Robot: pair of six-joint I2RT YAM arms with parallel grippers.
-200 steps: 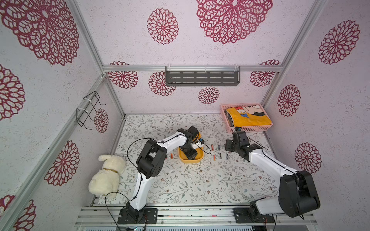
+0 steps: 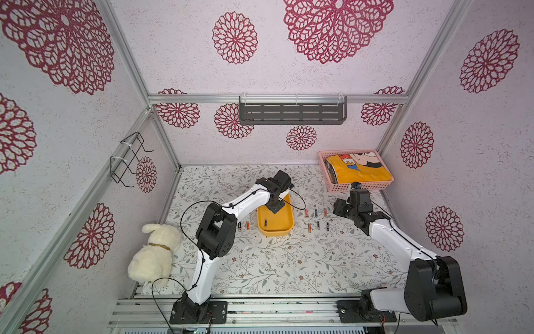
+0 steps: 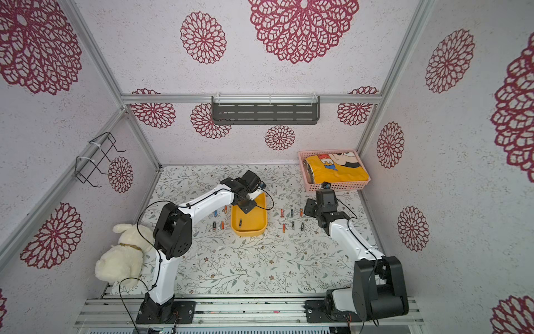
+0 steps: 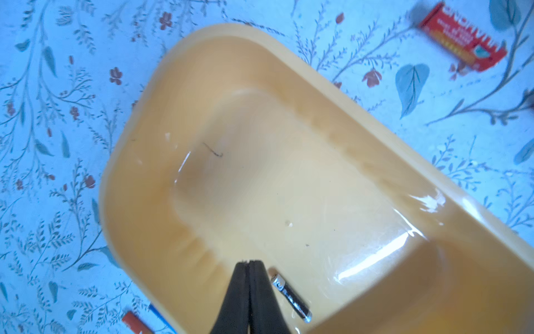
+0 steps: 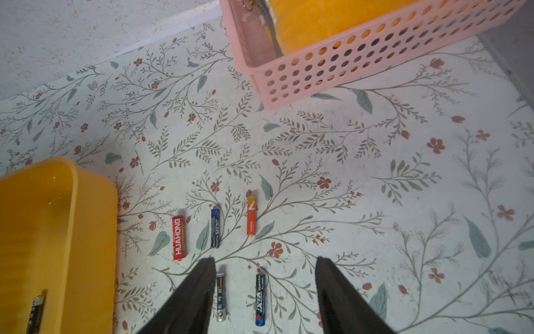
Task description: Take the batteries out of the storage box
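Note:
The yellow storage box (image 2: 284, 225) stands mid-table, with one dark battery (image 4: 291, 297) inside. My left gripper is over the box, its fingers shut with nothing showing between them, just beside that battery in the wrist view. Loose batteries lie outside on both sides, among them a red one (image 5: 178, 237), an orange one (image 5: 251, 217) and dark ones (image 5: 260, 299). My right gripper hangs open above the table to the right of the box, fingers apart over the batteries.
A pink basket (image 2: 356, 185) with a yellow item stands at the back right. A white plush toy (image 2: 154, 256) lies at the front left. A grey shelf (image 2: 292, 114) hangs on the back wall. The table's front middle is clear.
My left gripper has moved up and back over the box, uncovering the battery in it. Its fingers closed but missed the dark battery, and they came up from the storage box empty. My right arm has shifted a little to the right, away from the box.

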